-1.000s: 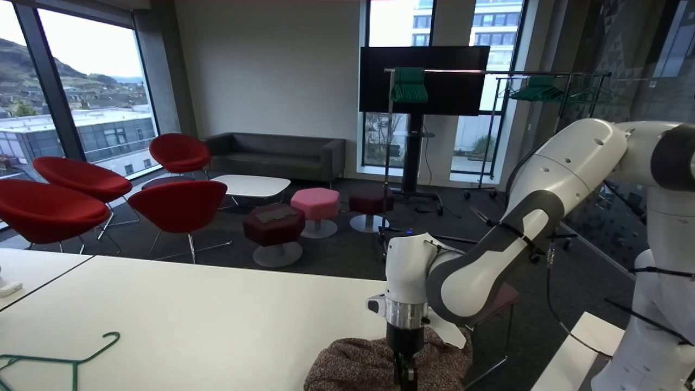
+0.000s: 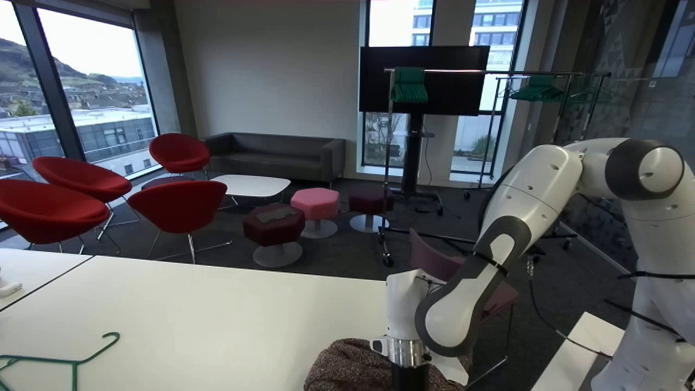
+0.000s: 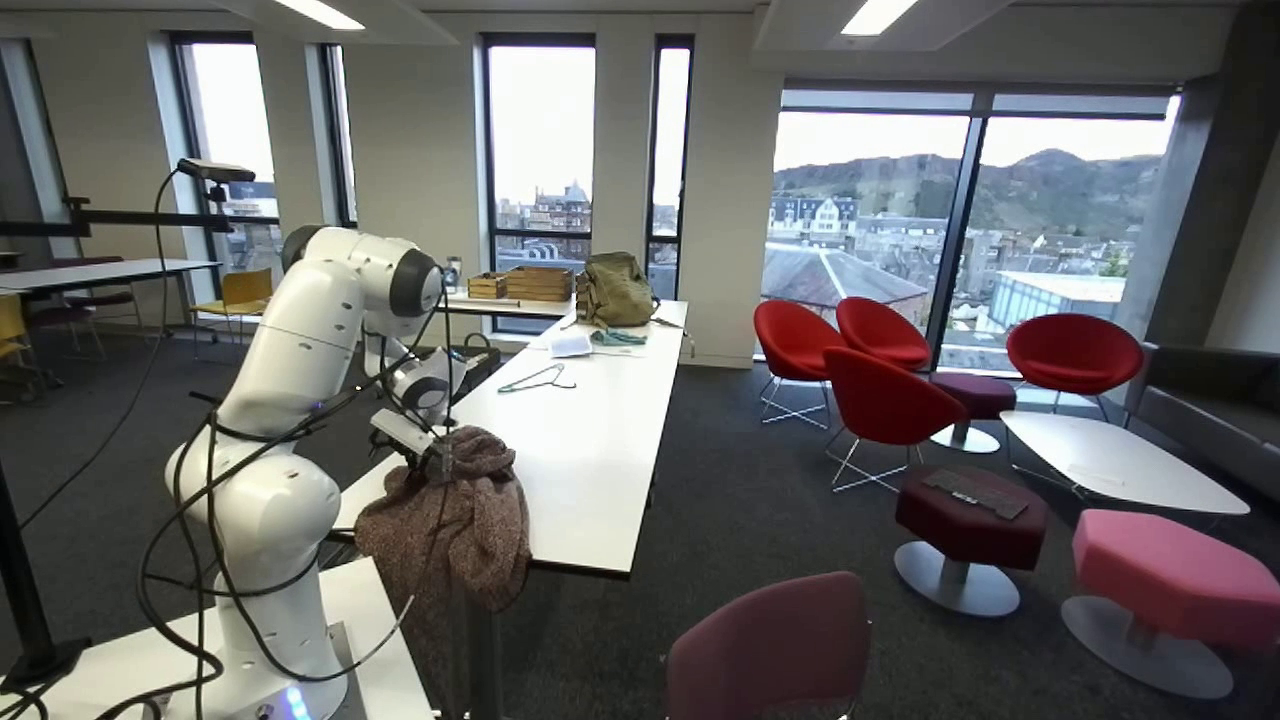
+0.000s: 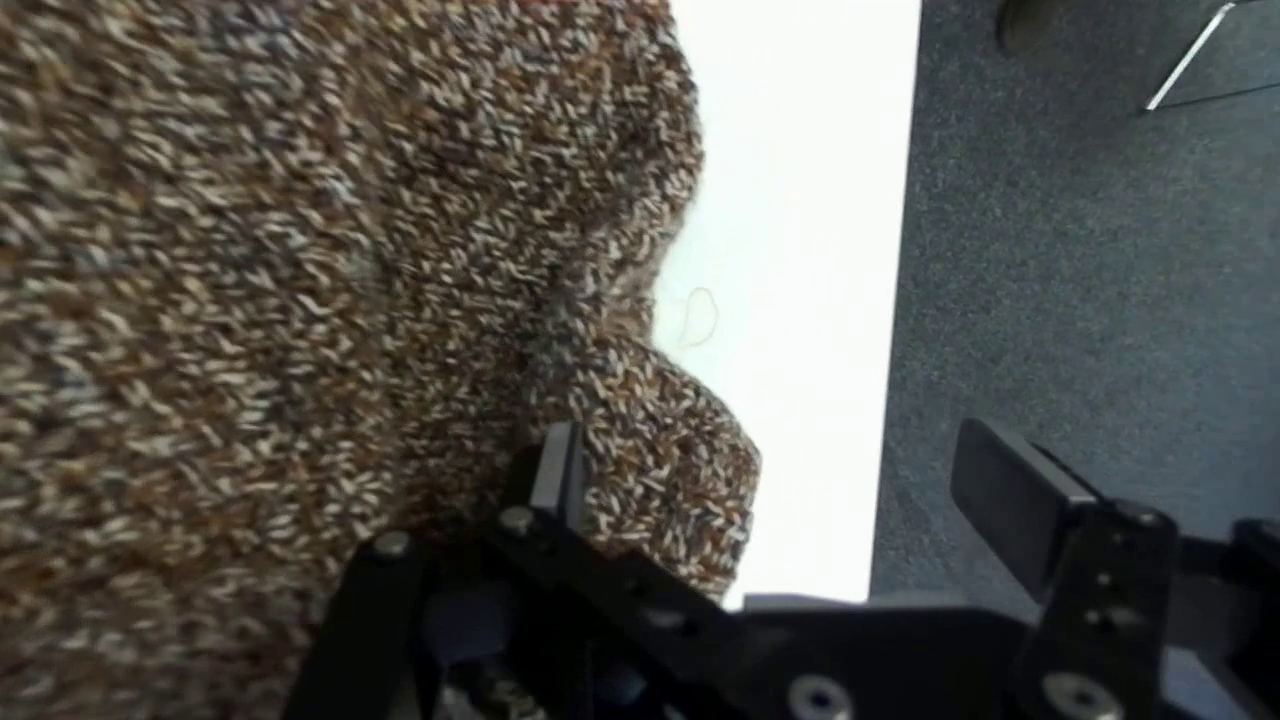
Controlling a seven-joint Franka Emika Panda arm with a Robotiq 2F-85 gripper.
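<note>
A brown knitted garment (image 3: 450, 516) lies bunched at the near end of the white table (image 3: 588, 504), part of it hanging over the edge. In the wrist view its knit (image 4: 264, 276) fills the left side. My gripper is open, pointing down at it. One finger (image 4: 558, 474) is in against the knit; the other finger (image 4: 1014, 504) shows over the dark floor past the table edge. A loose fold of the garment lies in the view between them, ungripped. In exterior view 1 my fingertips are cut off by the bottom edge. A green hanger (image 2: 75, 359) lies flat on the table.
Farther along the table are white paper (image 3: 570, 346) and a green backpack (image 3: 614, 292). A maroon chair (image 3: 774, 648) stands near the table's end. The middle of the tabletop is largely clear. A clothes rail with green hangers (image 2: 409, 84) stands behind.
The arm has lowered, bringing my gripper down to the garment. The hanger has not moved.
</note>
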